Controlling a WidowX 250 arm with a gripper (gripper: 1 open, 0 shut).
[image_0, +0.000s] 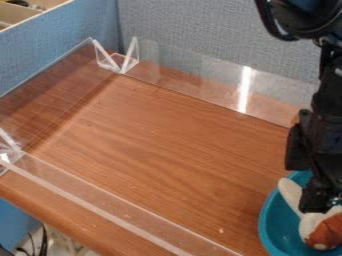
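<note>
My black gripper (310, 160) is at the right edge, low over a teal bowl (278, 230), its fingers open around or just above a soft white-and-orange toy (323, 232) with a long white part, like a plush vegetable or animal. The toy lies in the bowl, partly hidden by the gripper; whether the fingers touch it I cannot tell.
The wooden tabletop (160, 150) is clear in the middle and left. Clear plastic walls with white corner brackets (118, 60) edge it; grey-blue padded panels stand behind and at the left.
</note>
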